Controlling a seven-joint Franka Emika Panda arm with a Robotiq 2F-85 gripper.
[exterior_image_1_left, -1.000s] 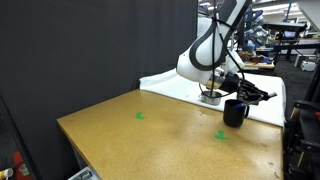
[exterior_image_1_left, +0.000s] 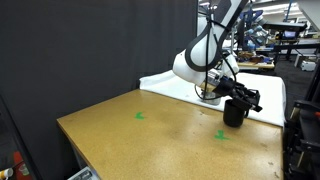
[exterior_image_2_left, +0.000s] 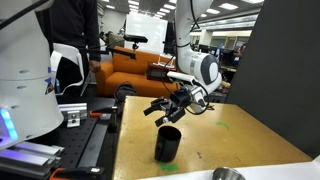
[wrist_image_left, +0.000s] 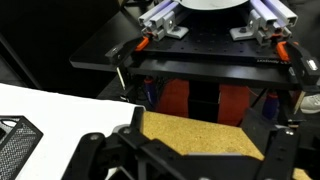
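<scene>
A black cup (exterior_image_1_left: 235, 112) stands upright near the right end of the wooden table; the cup (exterior_image_2_left: 168, 143) is also in exterior view 2. My gripper (exterior_image_1_left: 250, 100) is low beside and partly over the cup in exterior view 1. In exterior view 2 the gripper (exterior_image_2_left: 165, 112) appears just above and behind the rim. Its fingers are spread in the wrist view, with dark fingers (wrist_image_left: 128, 148) at either side and nothing visible between them. What lies inside the cup cannot be seen.
A shiny metal bowl (exterior_image_2_left: 228, 174) stands on the white surface close to the cup. A black mesh object (wrist_image_left: 19, 143) shows at the wrist view's left edge. Green marks (exterior_image_1_left: 140, 115) dot the wooden table (exterior_image_1_left: 150, 140), whose left and middle parts are clear.
The cup looks unmoved.
</scene>
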